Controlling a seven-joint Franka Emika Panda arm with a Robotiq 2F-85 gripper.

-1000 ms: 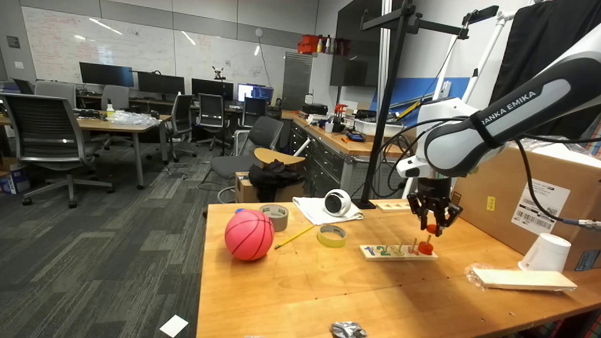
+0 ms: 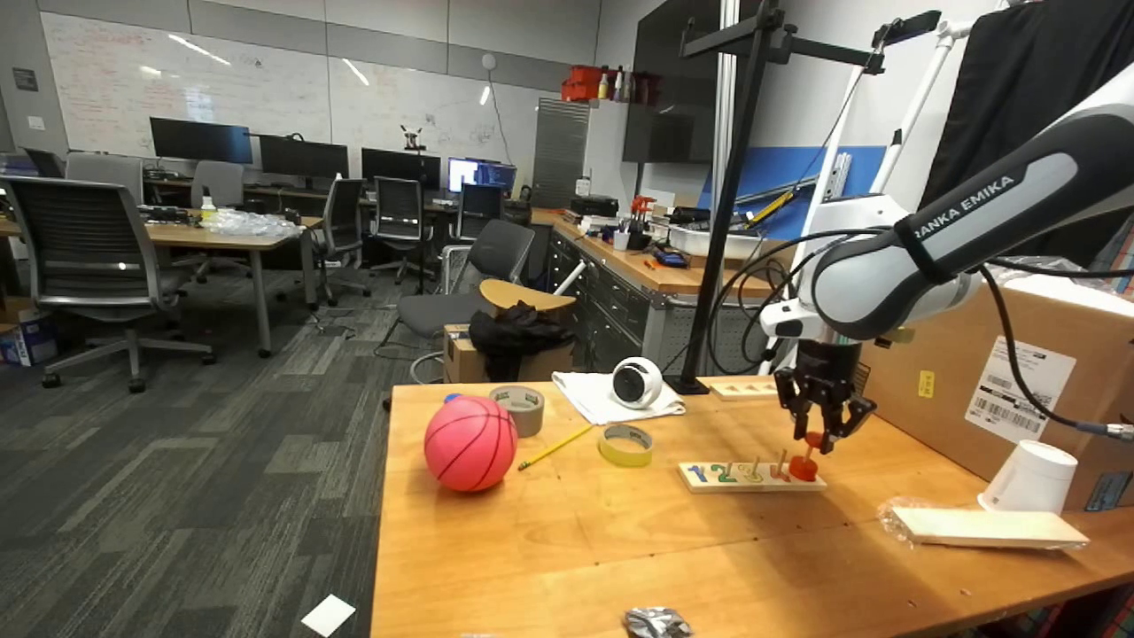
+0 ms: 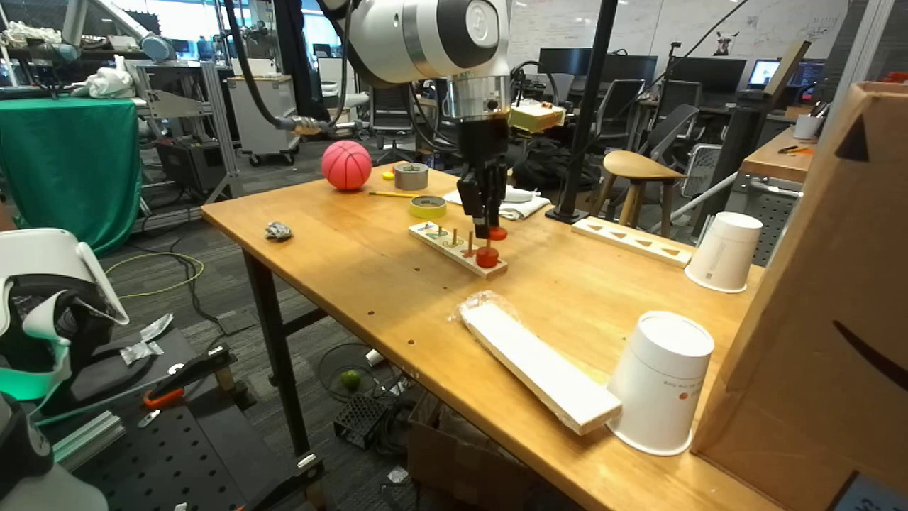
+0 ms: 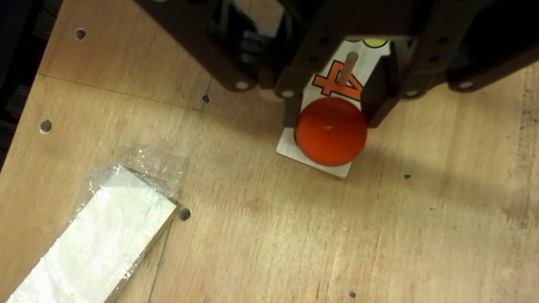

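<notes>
My gripper (image 2: pixel 815 437) hangs pointing down over the far-right end of a pale wooden number board (image 2: pixel 707 483). A red disc (image 4: pixel 331 132) is between its fingertips, at the top of the end peg. In the wrist view the fingers flank the disc closely; whether both press on it is unclear. Lower on that peg sits more red (image 3: pixel 486 257), at the board's surface, with bare peg between it and the upper disc. The peg (image 4: pixel 347 69) by the orange number 4 is bare. In exterior view 1 the upper disc looks slightly tilted.
A film-wrapped pale board (image 3: pixel 536 362) and two upside-down white cups (image 3: pixel 662 379) (image 3: pixel 725 251) stand toward the cardboard box (image 3: pixel 817 281). Yellow tape (image 2: pixel 626 446), a pencil (image 2: pixel 555 447) and a pink ball (image 2: pixel 470 443) lie left. The table's front middle has a crumpled silver wrapper on it.
In exterior view 1 the gripper has shifted slightly right. The upper red disc has come down a little, onto the peg's top, and looks more tilted. The board has stayed put.
</notes>
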